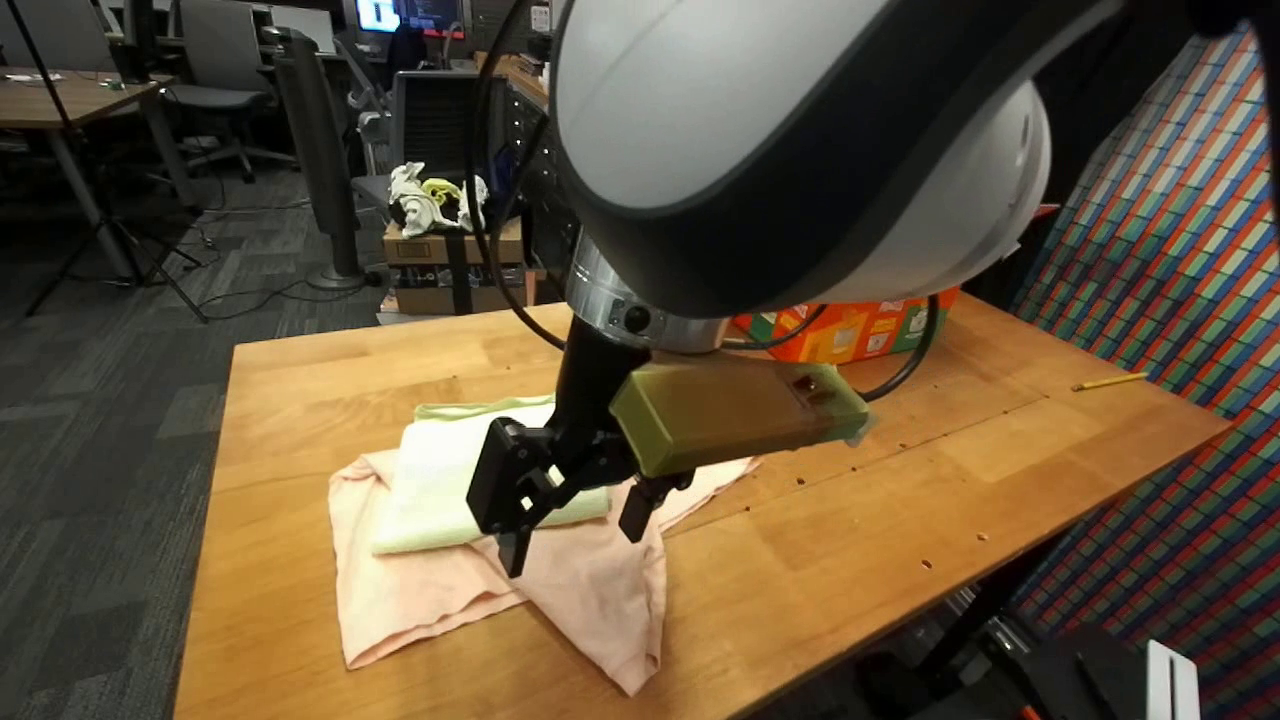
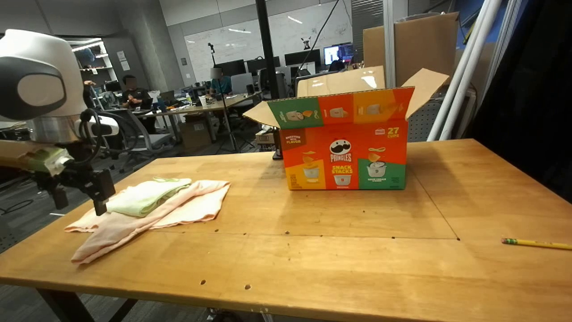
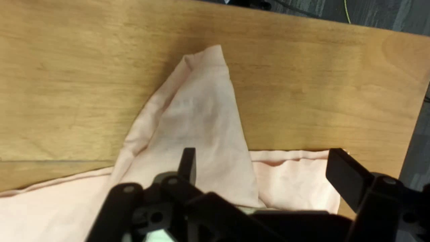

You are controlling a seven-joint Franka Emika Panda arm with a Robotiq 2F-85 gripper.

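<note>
On the table lies a pink cloth (image 1: pixel 408 606), its folds spread unevenly and one corner (image 3: pixel 209 84) pointing toward the table's edge in the wrist view. A folded pale green cloth (image 1: pixel 438 486) rests on top of it. My gripper (image 1: pixel 573 546) hangs above the two cloths, its fingers wide apart with nothing between them. From the side, the gripper (image 2: pixel 80 204) is clear of the cloth surface near the table's left end. In the wrist view the open gripper has pink cloth (image 3: pixel 298 179) below the gap, while its own body hides most of the green cloth.
An open Pringles carton (image 2: pixel 343 155) stands toward the back of the table (image 2: pixel 343 268). A yellow pencil (image 2: pixel 536 244) lies far to the right. Bare wood separates the cloths from the carton, and the table edge runs close to the pink corner.
</note>
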